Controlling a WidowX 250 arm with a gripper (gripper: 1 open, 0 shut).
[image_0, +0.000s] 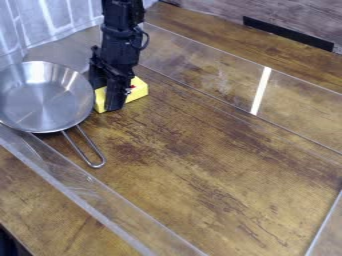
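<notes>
My black gripper is at the upper left of the camera view, low over a yellow box, shut on it. The box rests at table height just right of a steel pan, whose long handle points toward the front. The fingers partly hide the box.
A wooden table fills most of the view, its middle and right clear. Clear panels edge it at the left and back. A white curtain hangs at the back left.
</notes>
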